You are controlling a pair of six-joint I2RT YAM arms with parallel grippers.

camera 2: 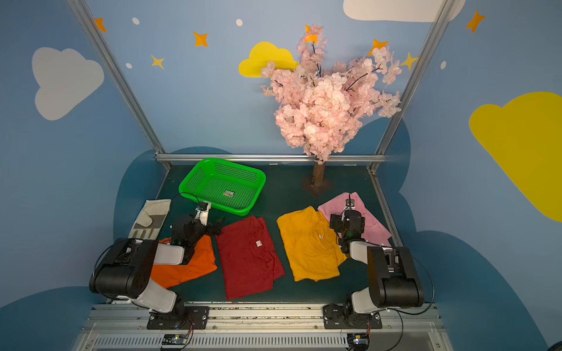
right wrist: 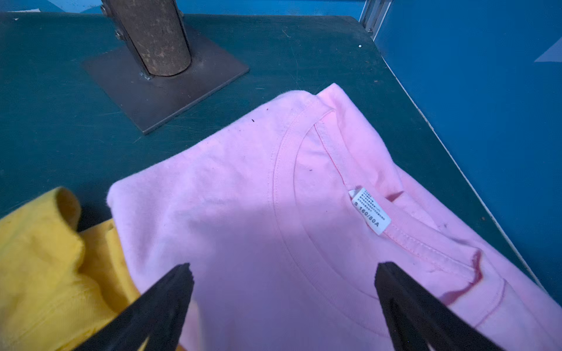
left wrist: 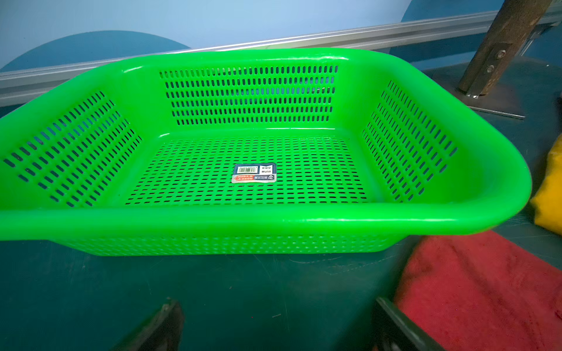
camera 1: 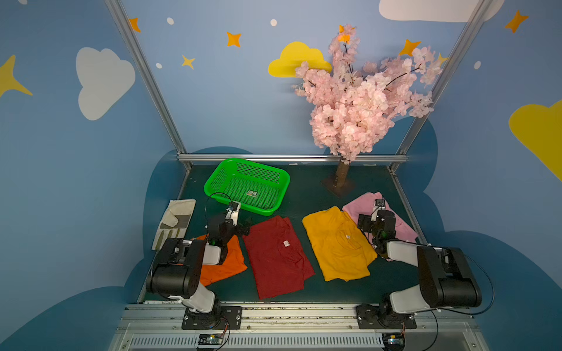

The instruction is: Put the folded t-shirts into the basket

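The green basket [camera 1: 276, 201] stands empty at the back left, only a label on its floor. Four folded shirts lie on the table: orange [camera 1: 234, 262] partly under the left arm, dark red [camera 1: 275, 257] in the middle, yellow [camera 1: 336, 245] to its right, and pink [right wrist: 234, 193] at the right, beside the yellow one. In the left wrist view my left gripper is open in front of the basket, left of the red shirt. My right gripper stands open over the pink shirt, nothing held between its fingers.
At the left wall lies a pale cloth with grey patches [camera 1: 181, 213]. An artificial blossom tree on a metal base plate [right wrist: 210, 67] rises behind the yellow and pink shirts. Bare table shows between basket and tree.
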